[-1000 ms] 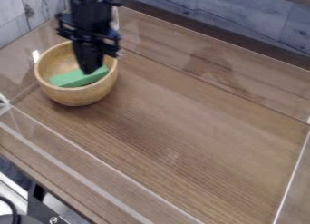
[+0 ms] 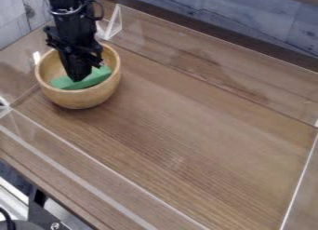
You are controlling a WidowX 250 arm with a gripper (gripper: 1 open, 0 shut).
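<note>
A tan round bowl (image 2: 80, 96) sits on the left side of the wooden table, with a green oblong object (image 2: 89, 79) lying inside it. My black gripper (image 2: 67, 59) hangs over the bowl's back rim, its fingertips low at the bowl, just above the green object. Whether it is open or shut is hard to make out.
The wooden table (image 2: 199, 131) is bare across the middle and right. Pale edges run along its left and right sides, and dark cables or hardware (image 2: 25, 213) show at the bottom left corner.
The gripper has moved left from over the bowl's right part to over its back middle. The bowl and green object look about the same.
</note>
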